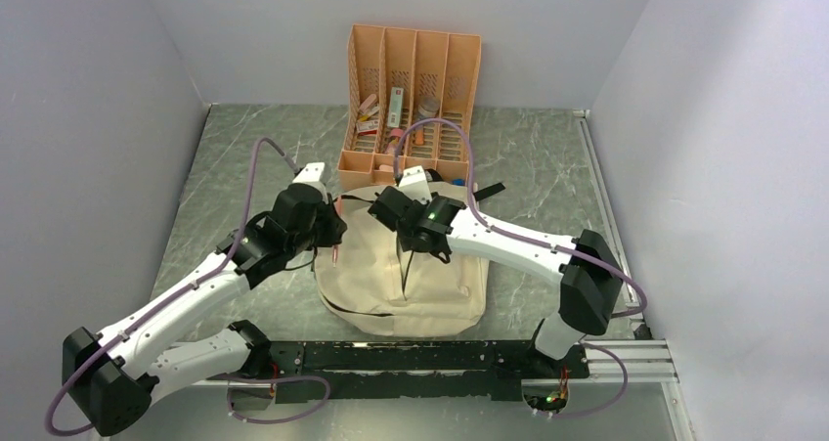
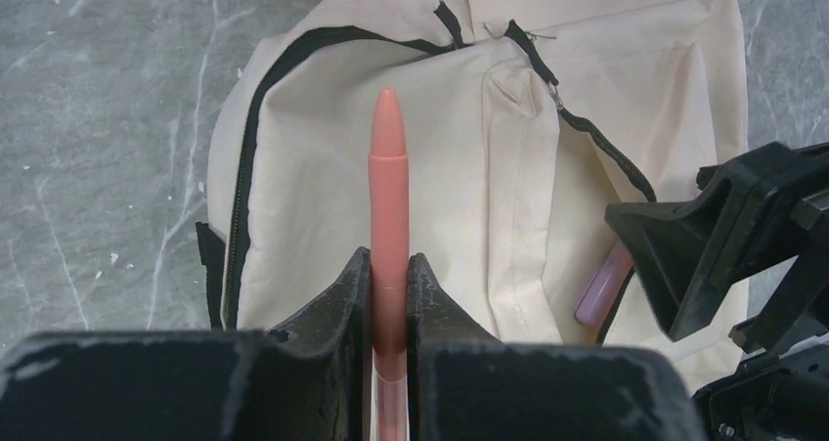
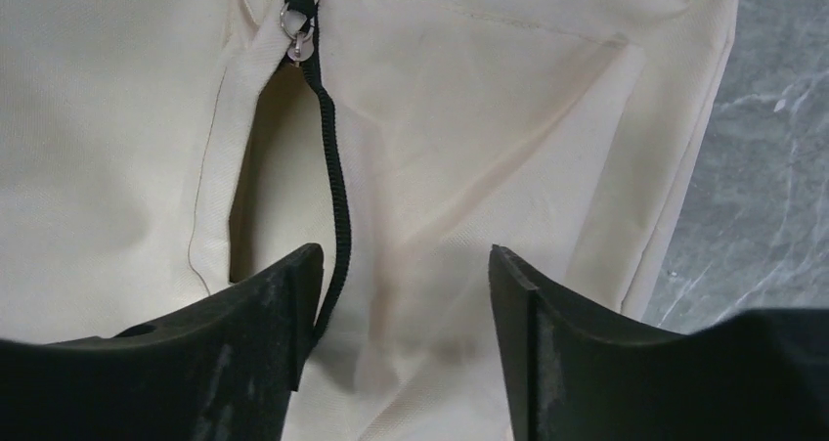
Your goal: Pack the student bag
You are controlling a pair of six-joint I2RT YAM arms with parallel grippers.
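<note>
The cream bag (image 1: 367, 285) lies flat with its middle pocket gaping along a black zip (image 3: 337, 187). My left gripper is shut on a pink pen (image 2: 389, 182), holding it above the bag's left half with the tip pointing away. Over the pocket, my right gripper stands part open. One of its fingers (image 3: 264, 314) overlaps the zip edge, and cream cloth shows across the gap; whether it touches the cloth I cannot tell. In the left wrist view, a mauve object (image 2: 601, 289) shows inside the pocket opening, close to the right gripper.
Behind the bag stands an orange compartment rack (image 1: 464, 89), with a pale box (image 1: 395, 107), a clear jar (image 1: 428, 106) and several small items. A dark strap (image 1: 489, 192) sticks out at the bag's back right. Bare marble table (image 1: 528, 167) lies on both sides.
</note>
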